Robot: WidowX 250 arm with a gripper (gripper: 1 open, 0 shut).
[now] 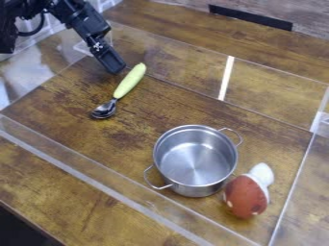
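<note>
My black gripper (111,63) is at the upper left of the camera view, open, its tip just left of the handle end of a spoon (127,84). The spoon has a pale yellow-green handle and a metal bowl and lies diagonally on the wooden table (77,173). A steel pot (193,161) with two wire handles stands lower right of centre. Beside it at the lower right sits a red and white toy-like object (247,197), possibly a mushroom.
Clear acrylic-looking strips or panels border the work area along the left and right. A white tape strip (226,78) lies at the upper middle. The table's middle and lower left are clear.
</note>
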